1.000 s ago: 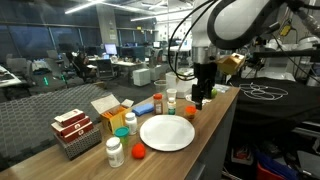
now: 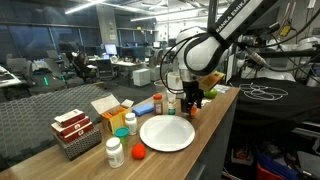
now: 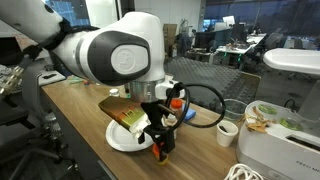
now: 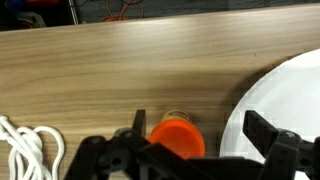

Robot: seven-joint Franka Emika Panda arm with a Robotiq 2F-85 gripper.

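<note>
A small orange-red object with a round top (image 4: 177, 137) stands on the wooden table near the white plate (image 4: 290, 95). In the wrist view my gripper is open above it. The orange top shows between the spread fingers, closer to the left one, and I see no grip on it. From the second exterior view, the orange object (image 3: 160, 152) shows just under the gripper, at the table's edge. The plate (image 2: 167, 133) lies flat and empty beside it.
A red ball (image 2: 138, 152) and a white jar (image 2: 115, 152) stand by the plate's near side. Several bottles and jars line its far side. A white cable (image 4: 30, 150) lies left in the wrist view. The table edge is close.
Over the last second my gripper has come down and to the left in the first exterior view, close to the orange object. The plate and the other items have stayed put.
</note>
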